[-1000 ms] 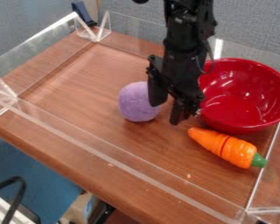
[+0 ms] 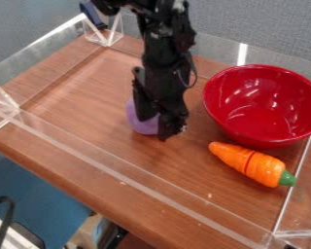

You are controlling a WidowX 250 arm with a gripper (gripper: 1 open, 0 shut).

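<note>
My black gripper (image 2: 159,112) is lowered over a round purple object (image 2: 141,119) near the middle of the wooden table, hiding most of it. Whether the fingers are shut on it cannot be told. Right of it is a large red bowl (image 2: 259,103), and below the bowl lies an orange carrot (image 2: 249,163) with a green top.
Clear plastic walls edge the wooden table (image 2: 81,165). The left and front of the tabletop are bare. The bowl sits close to the back right wall.
The gripper has moved left and down, away from the bowl and onto the purple object, which is now mostly covered. The bowl and carrot have not moved.
</note>
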